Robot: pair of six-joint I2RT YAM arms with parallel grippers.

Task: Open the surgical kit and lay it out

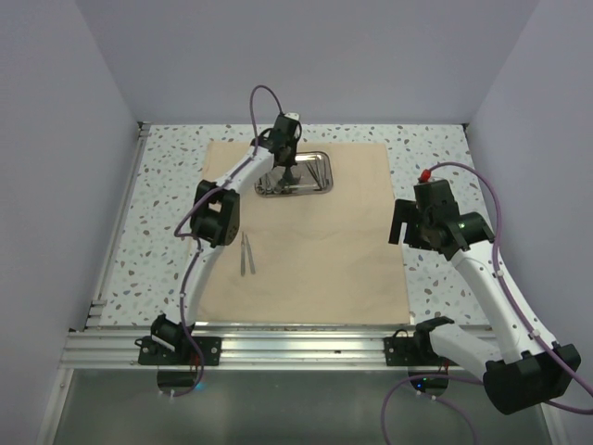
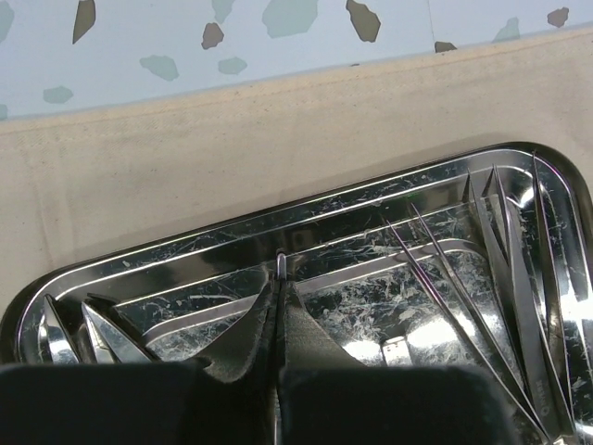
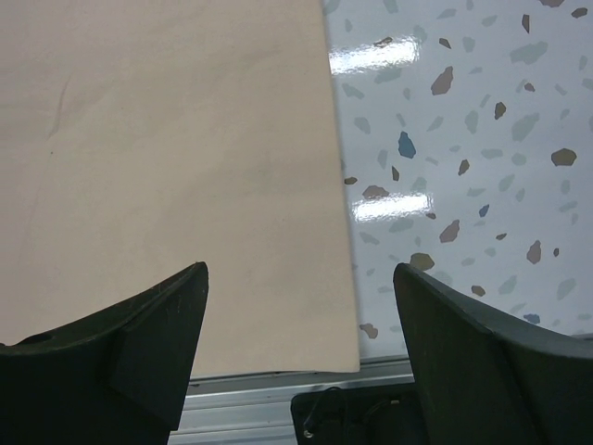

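A shiny metal tray lies near the back of the beige cloth. My left gripper is over it, fingers shut and pointing down. A small silver tip shows right at the fingertips; whether it is pinched or merely lies beneath cannot be told. Several slim tweezers rest along the tray's right side, and scissor-like blades at its left. Outside the tray, two thin instruments lie side by side on the cloth. The right gripper stands open and empty above the cloth's right edge.
The beige cloth is bare across its middle and right. Speckled tabletop borders it on both sides. A metal rail runs along the front edge.
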